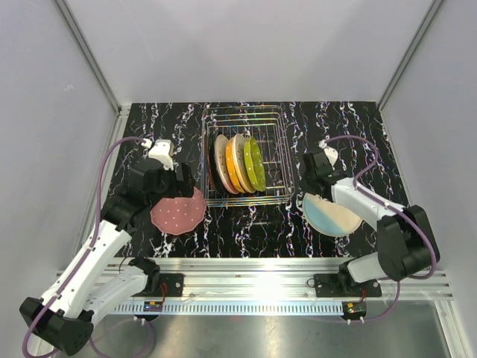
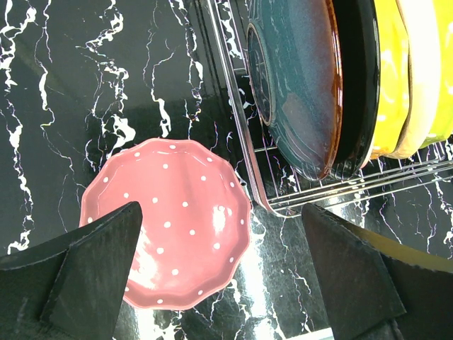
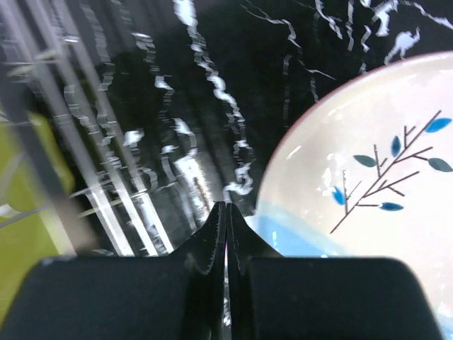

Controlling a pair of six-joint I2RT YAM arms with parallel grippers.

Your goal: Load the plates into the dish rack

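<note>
The wire dish rack (image 1: 272,142) holds several upright plates, among them a green plate (image 1: 254,164), an orange plate (image 1: 230,165) and a dark plate (image 2: 297,85). A pink dotted plate (image 2: 180,219) lies flat left of the rack; my left gripper (image 1: 178,181) hangs open above its edge, nothing between its fingers. A white-and-blue plate with a leaf pattern (image 3: 368,170) lies flat right of the rack, partly hidden by the arm in the top view. My right gripper is shut, nothing visible between its fingertips, at that plate's left edge near the rack.
The black marble counter (image 1: 339,119) is clear behind both loose plates and in front of the rack (image 1: 253,231). Grey walls enclose it at the sides and back, and a metal rail runs along the front.
</note>
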